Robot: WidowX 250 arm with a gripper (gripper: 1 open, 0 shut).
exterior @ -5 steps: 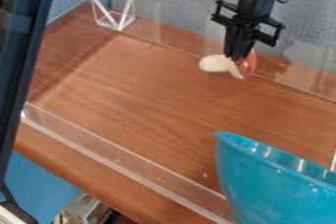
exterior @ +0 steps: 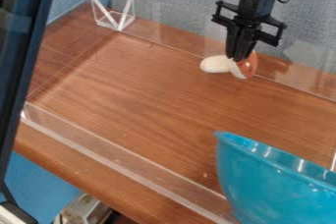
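Observation:
My black gripper [exterior: 239, 49] hangs at the back right of the wooden table, its fingers low over a small white and reddish-orange object [exterior: 215, 64]. The fingertips overlap that object in the view; I cannot tell whether they touch it or whether anything is between them. The fingers look close together.
A large teal bowl [exterior: 273, 188] fills the near right corner. A white wire-like stand [exterior: 113, 14] is at the back left. Clear rails edge the table, and a dark panel runs down the left. The middle of the table is free.

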